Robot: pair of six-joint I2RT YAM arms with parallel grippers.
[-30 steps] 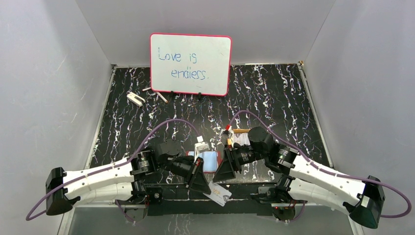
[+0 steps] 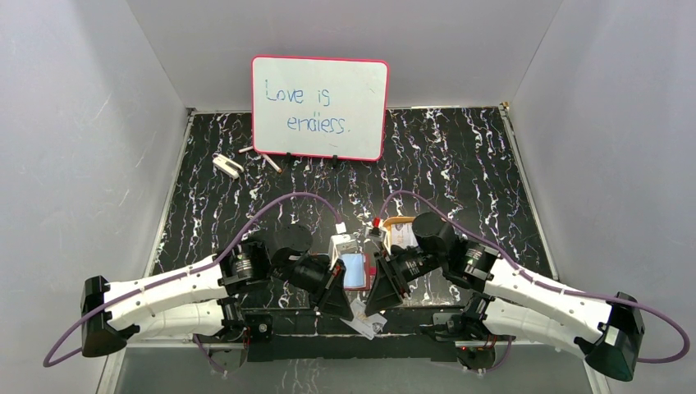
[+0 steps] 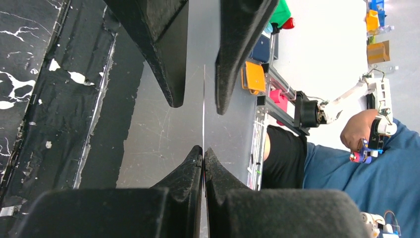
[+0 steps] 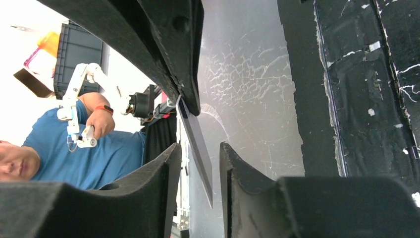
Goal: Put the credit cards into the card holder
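A thin light card [image 2: 365, 320] hangs over the table's front edge between my grippers. In the left wrist view it shows edge-on, held in the shut fingertips of my left gripper. In the right wrist view the card [image 4: 195, 144] stands between the parted fingers of my right gripper, which is open around it. A blue-and-red holder [image 2: 354, 271] lies behind the grippers, partly hidden by them.
An orange-rimmed box [image 2: 398, 220] with pale contents sits right of centre, partly hidden. A whiteboard [image 2: 320, 103] stands at the back, with a white object [image 2: 228, 167] and pens to its left. The back half of the table is mostly clear.
The two grippers have shifted slightly around the front edge, the left a little to the right, and the card between them has turned a little.
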